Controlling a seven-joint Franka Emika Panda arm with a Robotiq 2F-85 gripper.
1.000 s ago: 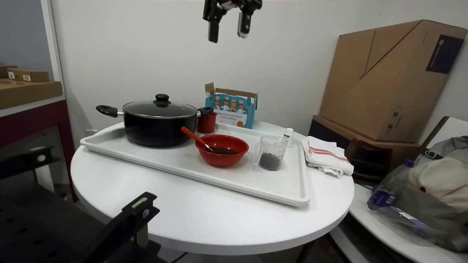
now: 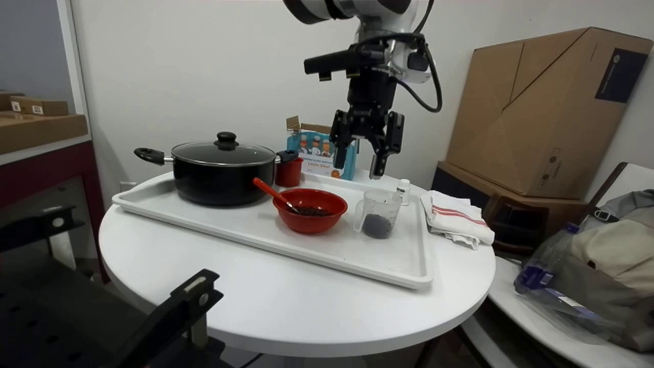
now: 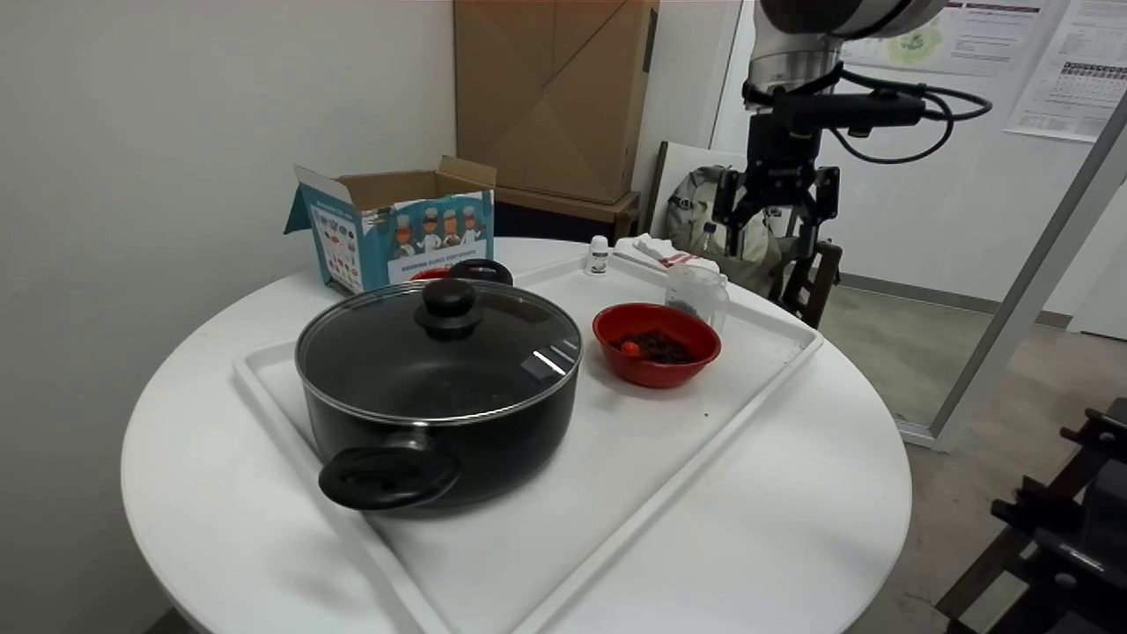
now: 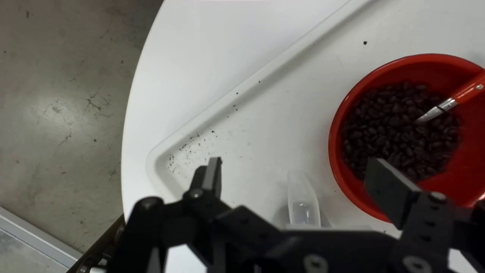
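My gripper (image 2: 358, 174) is open and empty, hanging above the tray's right part, over the clear measuring cup (image 2: 380, 214). Dark contents fill the bottom of that cup; in the wrist view only its clear handle (image 4: 302, 202) shows clearly, between the fingers, with the rest behind the gripper body. Left of the cup sits a red bowl (image 2: 310, 210) of dark beans (image 4: 400, 127). A red-handled spoon (image 2: 270, 189) leans in the bowl, its metal end among the beans. One finger (image 4: 391, 191) overlaps the bowl's edge in the wrist view, well above it.
On the white tray (image 2: 263, 243) stand a lidded black pot (image 2: 224, 175), a red cup (image 2: 288, 173) and a small white bottle (image 3: 598, 255). A blue box (image 3: 423, 232) is behind, a folded towel (image 2: 457, 217) at the right. The table's front is clear.
My gripper has come down from the top of the view and moved right, with its fingers turned. It stays open. The things on the table have not moved.
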